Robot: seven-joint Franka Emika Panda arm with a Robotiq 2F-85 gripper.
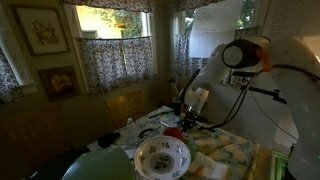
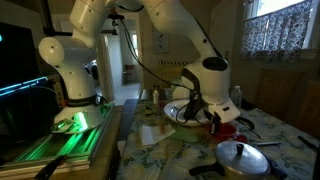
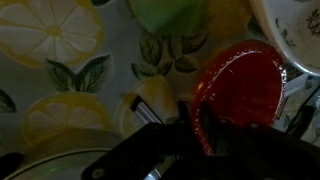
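Observation:
A shiny red bowl-like dish point(image 3: 245, 85) fills the right of the wrist view, its rim running close to my gripper. From the second exterior view, the gripper point(image 2: 213, 126) points down beside the red dish point(image 2: 226, 131), low over the table. The same dish point(image 1: 173, 132) shows small and partly hidden behind the white bowl in the first exterior view. My dark fingers blend into shadow, so how far apart they stand is unclear. Whether the rim sits between them cannot be made out.
A white bowl with a floral pattern point(image 1: 162, 158) stands near the red dish. A lidded pot point(image 2: 243, 160) occupies the front right. Something green point(image 3: 165, 14) lies at the wrist view's top edge. The lemon-patterned tablecloth point(image 2: 145, 165) has bare room at front left.

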